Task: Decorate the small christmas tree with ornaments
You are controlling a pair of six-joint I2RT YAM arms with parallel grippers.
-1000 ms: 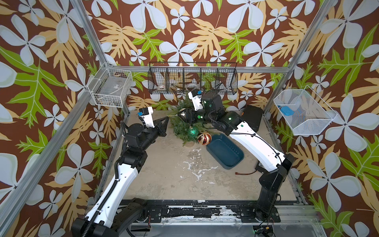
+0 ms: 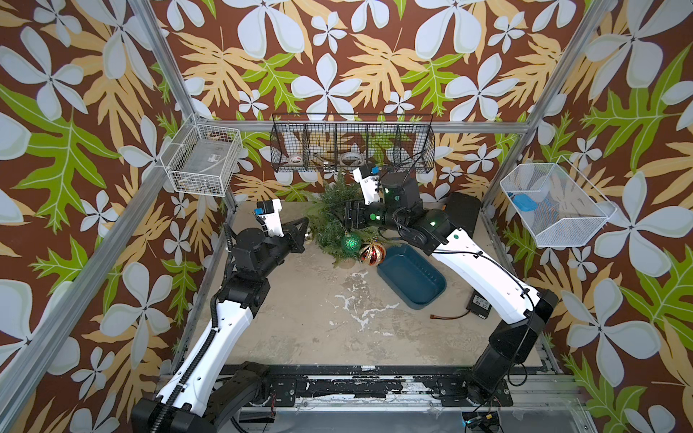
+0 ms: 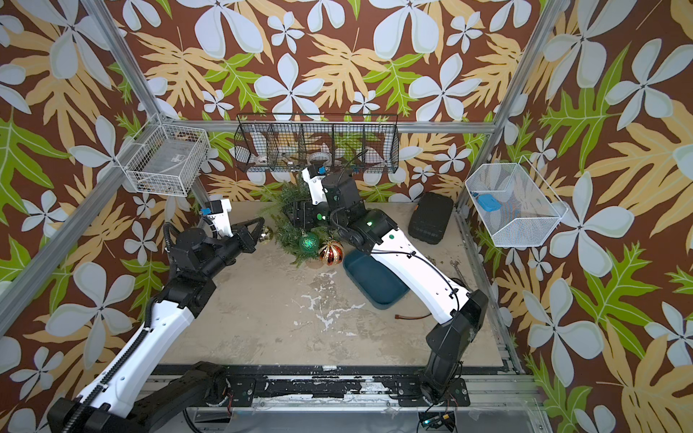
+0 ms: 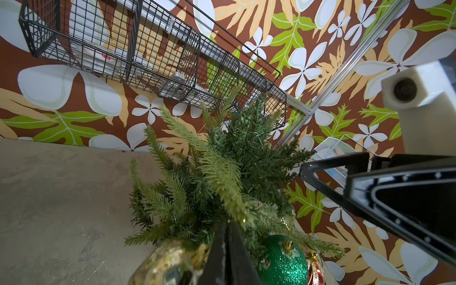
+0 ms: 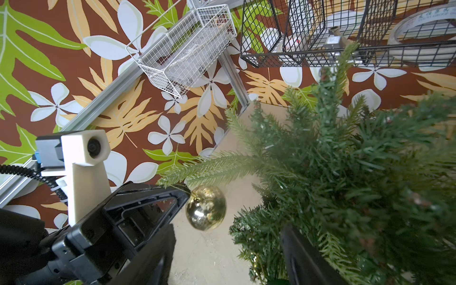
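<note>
The small green tree (image 2: 333, 216) stands at the table's back middle. A green glitter ball (image 2: 351, 244) hangs low on its front, with a red-and-gold striped ball (image 2: 372, 252) beside it. Left of the branches, my left gripper (image 2: 306, 223) is shut on the thin string of a shiny gold ball (image 5: 205, 207), which dangles under its tip. That ball is blurred low in the left wrist view, beside the shut fingers (image 4: 227, 256). My right gripper has its fingers parted at the tree's right side, no ornament between them; foliage covers part of its view.
A dark teal bin (image 2: 411, 276) sits right of the tree, its inside seeming empty. Behind hangs a black wire basket (image 2: 351, 144); a black case (image 3: 431, 218) lies at the back right. The table's front (image 2: 310, 324) is clear.
A second ago the gold ball was at my right gripper's tip, its string stretched toward the left one. Now it hangs from my left gripper; the right has parted its fingers and drawn slightly right.
</note>
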